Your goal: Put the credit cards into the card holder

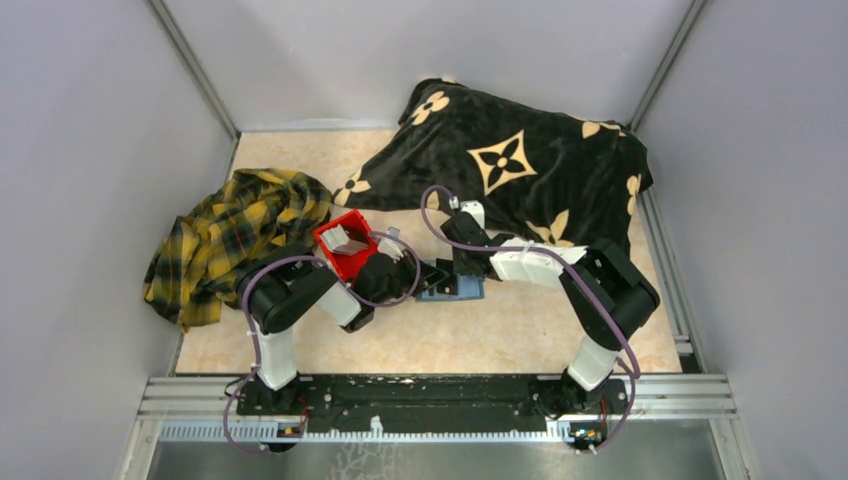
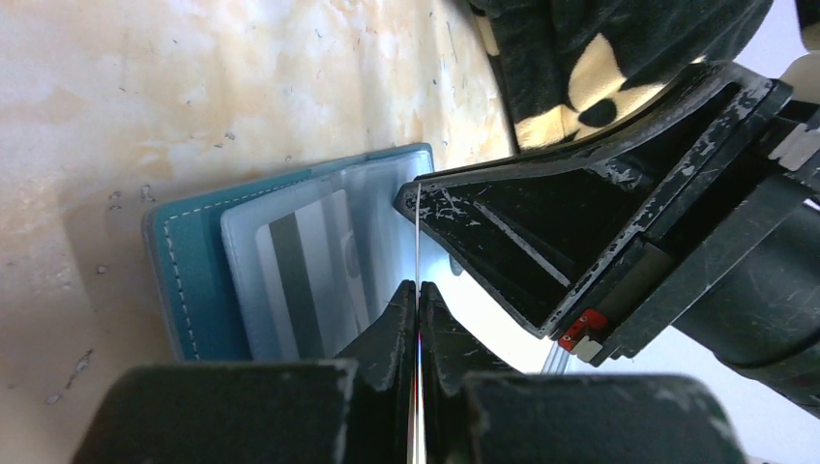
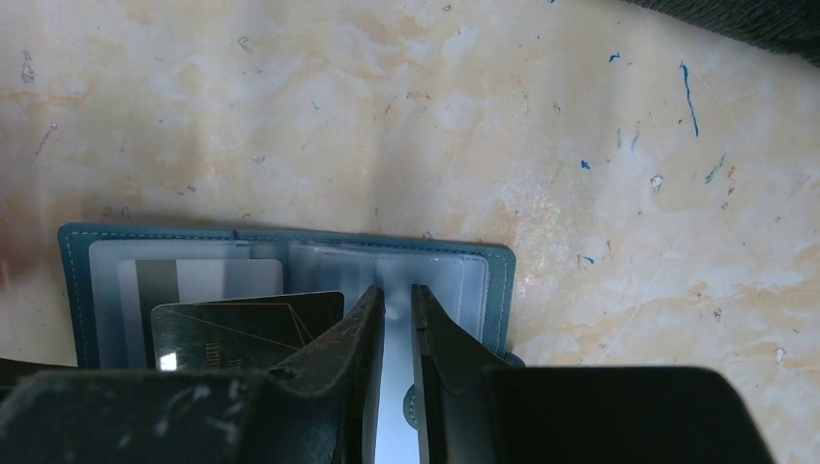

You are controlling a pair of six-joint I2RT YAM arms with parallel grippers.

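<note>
The teal card holder (image 3: 498, 300) lies open on the table, clear sleeves showing. A black card (image 3: 232, 329) lies over its left half, above a light striped card (image 2: 305, 271) in a sleeve. My left gripper is shut at the holder, with a thin pale edge along its finger seam; what that is I cannot tell. My right gripper is over the holder's right half, fingers slightly parted, nothing visible between them. A red box (image 1: 357, 260) with white cards (image 1: 338, 240) sits left of the holder in the top view.
A yellow plaid cloth (image 1: 220, 230) lies at the left and a dark patterned blanket (image 1: 520, 150) at the back. The table's front part (image 1: 520, 340) is clear.
</note>
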